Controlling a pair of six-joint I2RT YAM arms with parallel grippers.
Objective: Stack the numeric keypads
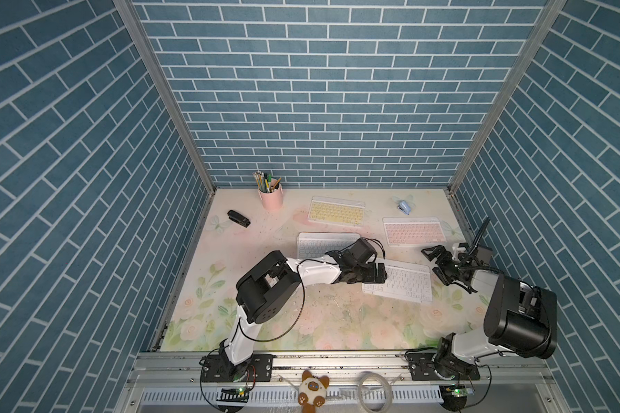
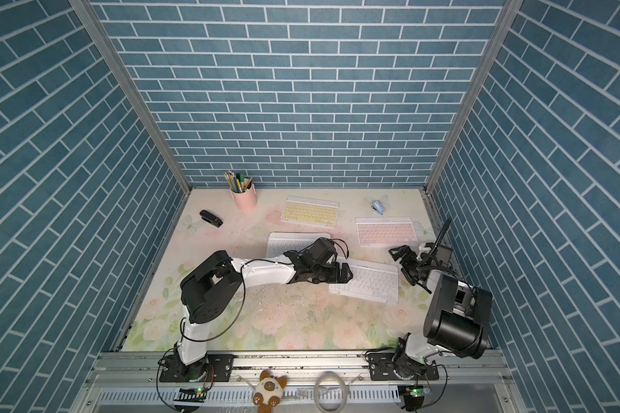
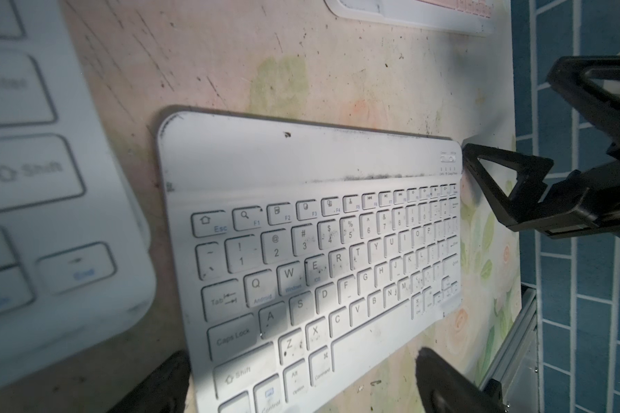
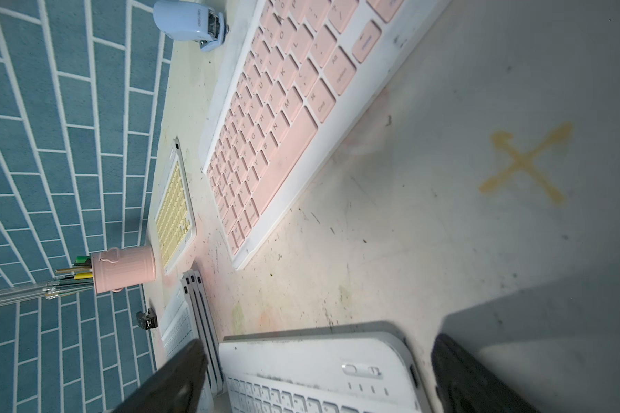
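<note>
A white keyboard (image 3: 323,275) lies flat at the front centre-right, with my left gripper (image 1: 374,273) low over its left end, fingers apart and nothing seen between them. More white-grey keyboards (image 1: 323,241) lie stacked just behind my left arm, partly hidden by it. A pink keyboard (image 1: 413,230) lies behind at the right, and a yellow one (image 1: 336,211) at the back centre. My right gripper (image 1: 436,265) stands open beside the white keyboard's right end, its fingers empty.
A pink pen cup (image 1: 270,198) and a black stapler (image 1: 238,217) stand at the back left; a blue stapler (image 1: 404,206) is behind the pink keyboard. The left and front of the table are largely clear. The right wall is close to my right arm.
</note>
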